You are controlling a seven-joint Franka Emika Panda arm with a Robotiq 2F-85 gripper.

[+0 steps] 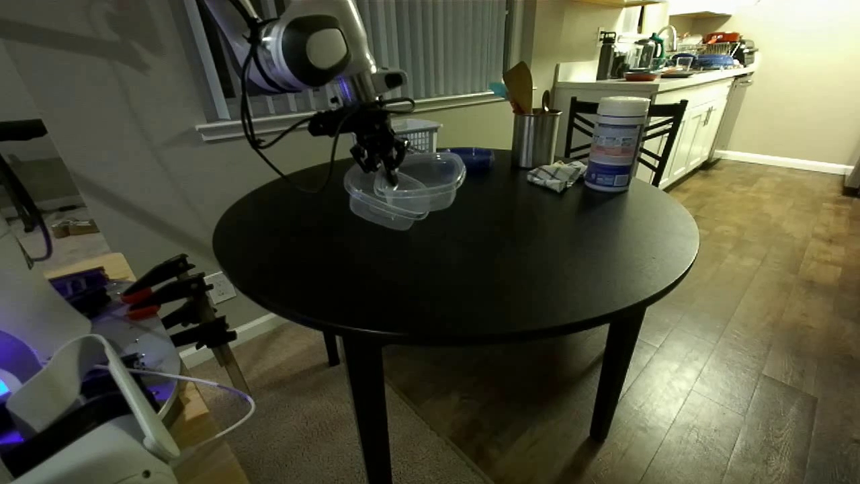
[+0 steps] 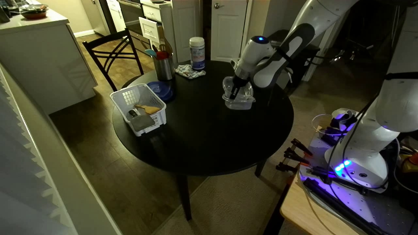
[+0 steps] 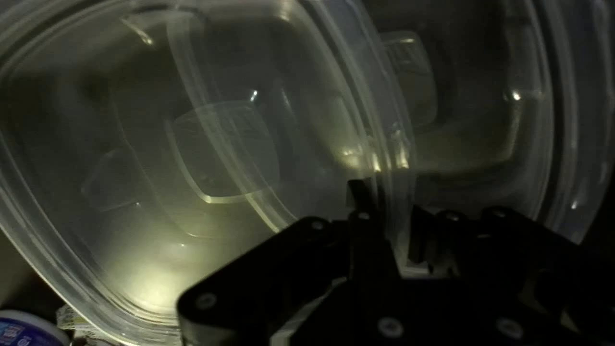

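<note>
My gripper is shut on the rim of a clear plastic container (image 3: 225,153), the left one in the wrist view. In exterior view 1 this held container (image 1: 441,179) is over the table, overlapping a second clear container (image 1: 385,216) to its lower left. The wrist view shows the second container (image 3: 490,167) partly beneath the held one, at right. In exterior view 2 the two overlap around the gripper (image 2: 233,96). Being see-through, they do not clearly show whether they touch or how far one is inside the other.
A white basket (image 2: 158,122) with utensils and a blue round item (image 2: 160,90) stand toward the window side. Beyond are a metal utensil holder (image 1: 535,138), a checkered cloth (image 1: 556,175) and a wipes canister (image 1: 615,145). The black table's front (image 1: 484,274) is clear.
</note>
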